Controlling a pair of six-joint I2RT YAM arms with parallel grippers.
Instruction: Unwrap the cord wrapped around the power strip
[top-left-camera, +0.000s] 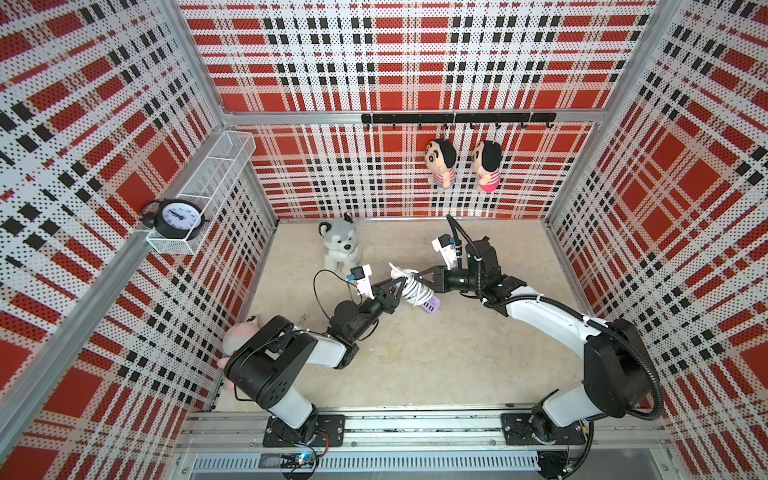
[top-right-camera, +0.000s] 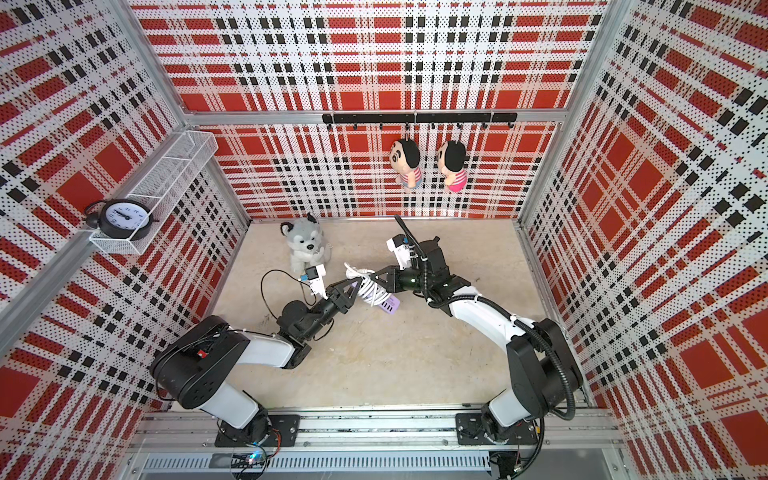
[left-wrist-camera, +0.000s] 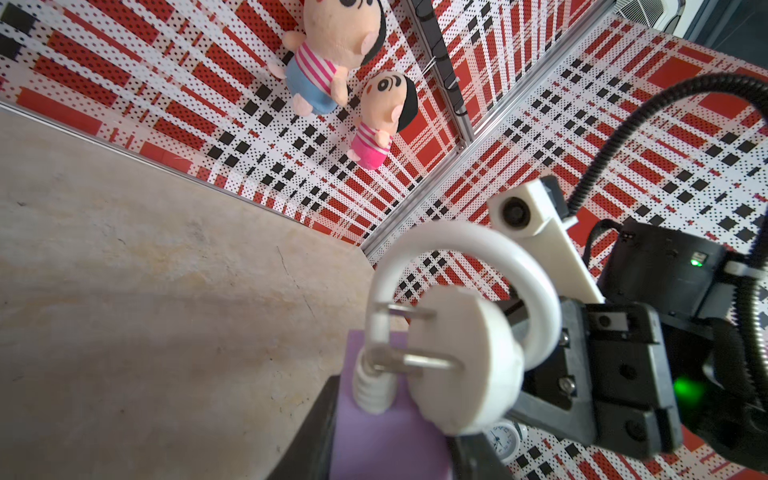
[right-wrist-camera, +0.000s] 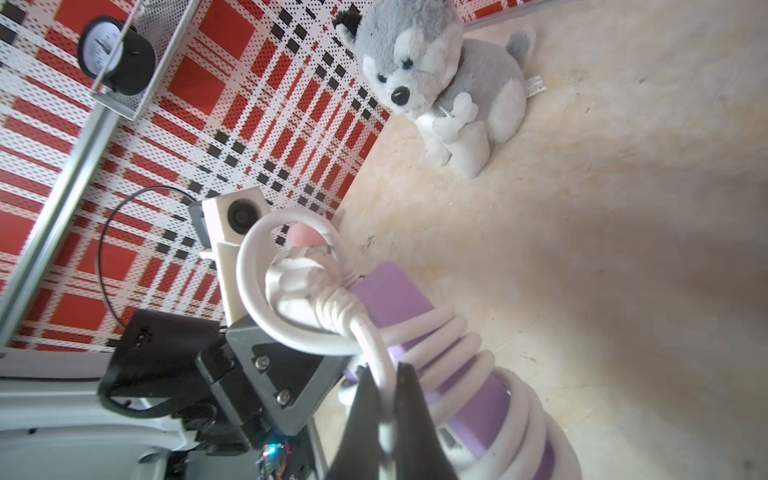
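Observation:
The purple power strip (right-wrist-camera: 392, 292) has white cord (right-wrist-camera: 456, 376) wound round it in several loops. In the left wrist view, my left gripper is shut on the strip, its dark fingers either side of the purple end (left-wrist-camera: 384, 432). The white plug (left-wrist-camera: 464, 360) with metal pins and a curved loop of cord stands close above that end. From the right, my right gripper meets the strip with its fingers shut; a length of cord running down from the plug passes between its fingertips. From above, the strip's socket end (top-left-camera: 430, 305) points toward the front right.
The grey dog plush (top-left-camera: 341, 244) sits behind the left arm, and a pink plush (top-left-camera: 238, 336) is partly hidden by that arm. Two dolls hang on the back wall. Bare table (top-left-camera: 448, 352) lies in front and to the right.

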